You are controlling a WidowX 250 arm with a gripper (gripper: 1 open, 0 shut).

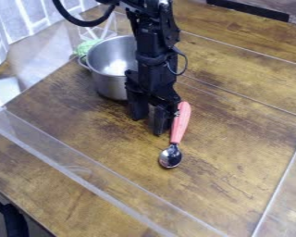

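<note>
The black gripper [151,113] is low over the wooden table, in front of a steel pot [106,63]. A spoon with a pink handle [181,120] and a metal bowl end [170,157] lies on the table just right of the gripper, its handle toward the back, close to or touching the fingers. Whether the fingers are open or shut is hard to see in the dark shapes.
A green object [86,47] sits behind the pot at the left. The wooden table [237,139] is clear to the right and front. Clear strips run along the left and right sides.
</note>
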